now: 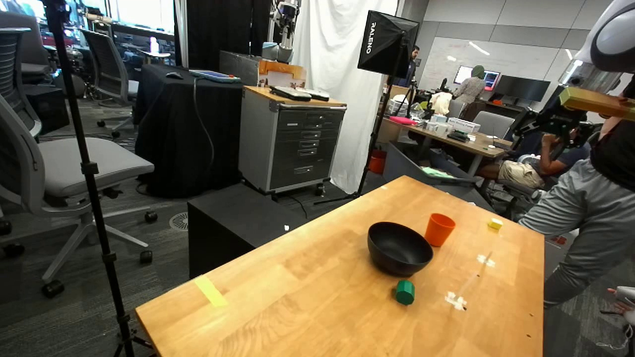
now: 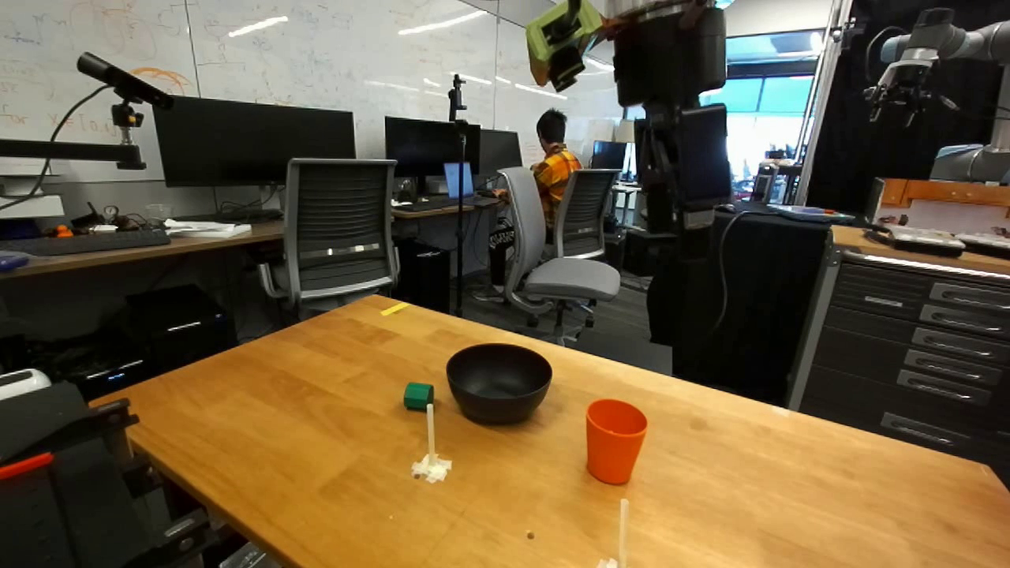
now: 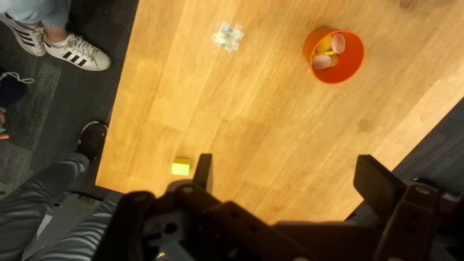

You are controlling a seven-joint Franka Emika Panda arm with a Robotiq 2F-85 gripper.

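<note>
My gripper stands open high above the table, with bare wood visible between its fingers in the wrist view. A small yellow block (image 3: 181,166) rests on the tabletop just beyond the left finger (image 3: 203,172). The orange cup (image 3: 334,56) stands upright at the upper right of that view, holding some yellow and pinkish pieces. Beside the cup in the first exterior view is a black bowl (image 1: 400,249); its inside bottom is not clearly visible. A green block (image 1: 405,292) lies close to the bowl.
Thin white sticks rise from taped patches on the table, one (image 2: 431,437) near the green block and another (image 2: 622,532) nearer the front edge. A strip of yellow tape (image 1: 211,291) marks the far end. A person (image 1: 586,208) is beside the table. Much of the tabletop is clear.
</note>
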